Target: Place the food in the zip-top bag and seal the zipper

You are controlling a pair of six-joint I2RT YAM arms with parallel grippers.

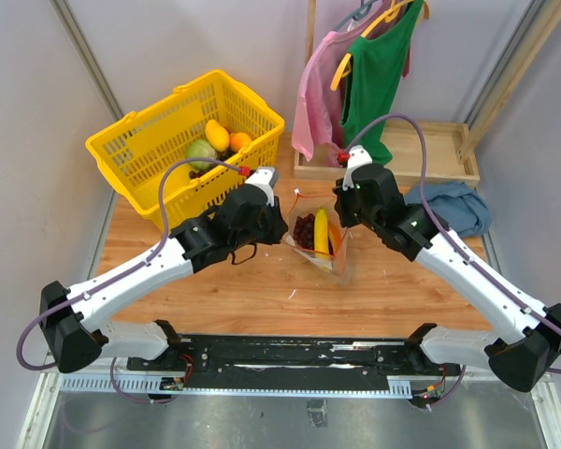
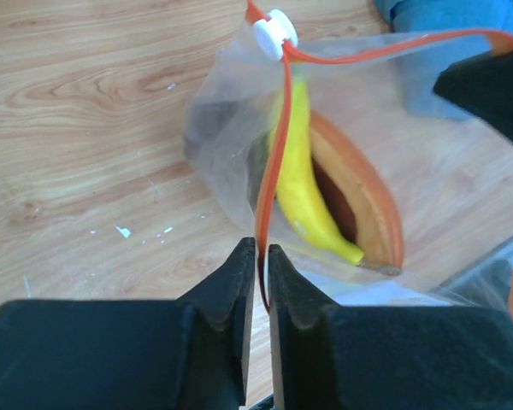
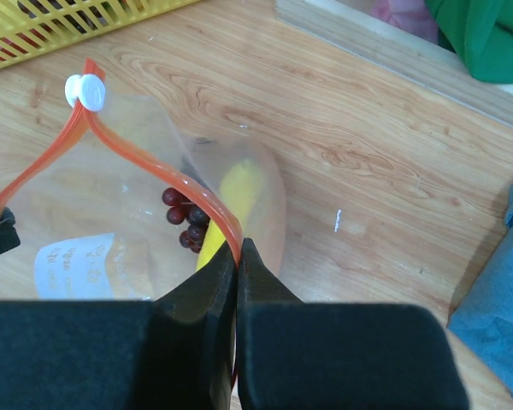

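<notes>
The clear zip top bag (image 1: 335,269) with an orange zipper rim hangs between my two grippers over the table, its mouth spread. Inside are a yellow banana (image 2: 301,184), a brown-orange long food item (image 2: 376,201) and dark red grapes (image 3: 195,229). A white slider (image 3: 86,91) sits at one end of the rim. My left gripper has its fingers nearly together, the orange strip running between them. On the opposite side, my right gripper is shut with the rim between its fingertips. The lower part of the rim is hidden behind the fingers.
A yellow basket (image 1: 126,150) with more fruit stands at the back left. Hanging clothes (image 1: 374,84) and a wooden tray (image 1: 449,168) are behind. Folded blue cloth (image 1: 458,208) lies at the right. The front of the table is clear.
</notes>
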